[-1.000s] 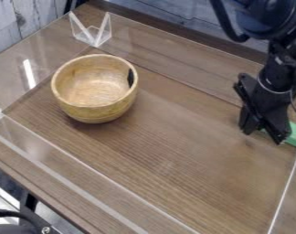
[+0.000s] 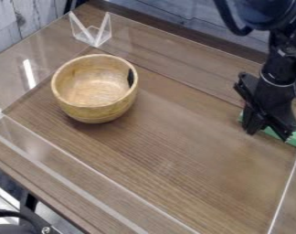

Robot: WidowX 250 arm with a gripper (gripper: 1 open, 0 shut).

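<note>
My black gripper (image 2: 250,123) is low at the right side of the table, over a green item (image 2: 287,135) that lies flat there and is partly hidden under it. The fingers look shut; whether anything is between them cannot be seen clearly. A wooden bowl (image 2: 96,108) stands upright on the left, well apart from the gripper.
A clear acrylic stand (image 2: 92,32) is at the back left. The middle and front of the wooden table (image 2: 151,174) are clear. The table's right edge runs close beside the green item, with a wall behind.
My gripper has shifted slightly, and more of the green item now shows beneath it. The bowl has not moved.
</note>
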